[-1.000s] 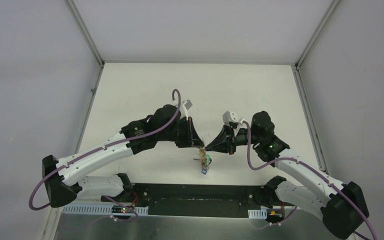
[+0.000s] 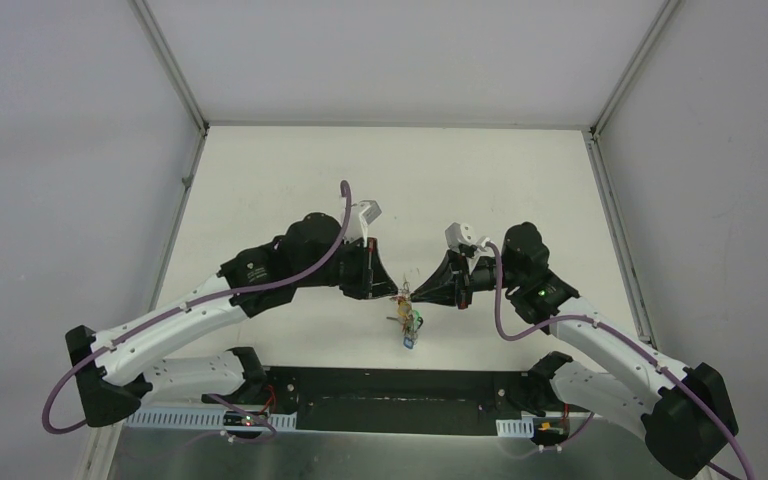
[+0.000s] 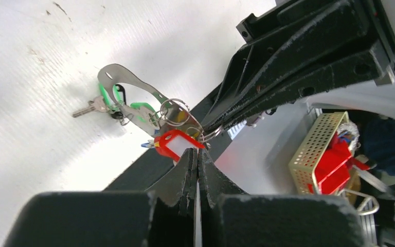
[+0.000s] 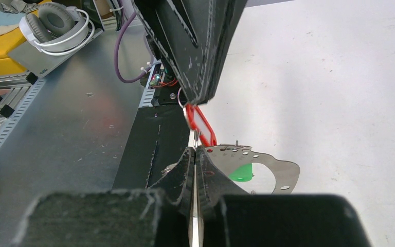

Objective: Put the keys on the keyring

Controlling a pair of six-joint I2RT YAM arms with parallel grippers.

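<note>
A bundle of keys with tags and a metal plate hangs between my grippers near the front middle. In the left wrist view, rings (image 3: 175,100), a red tag (image 3: 179,145), a green tag and a key (image 3: 85,110) show. My left gripper is shut just at the red tag; whether it pinches anything is unclear. My right gripper is shut on a thin metal ring at its tips, with the red tag (image 4: 201,125) just beyond and the plate (image 4: 280,172) behind. In the top view the fingertips nearly meet above the small bundle (image 2: 408,322).
The white board (image 2: 390,180) is clear behind the arms. A dark strip (image 2: 395,395) runs along its front edge. Walls enclose the sides and back. A basket (image 3: 306,154) lies outside the work area in the left wrist view.
My left arm has shifted slightly left and toward the front over the last second; its tip stays near the bundle. The right arm has not visibly moved.
</note>
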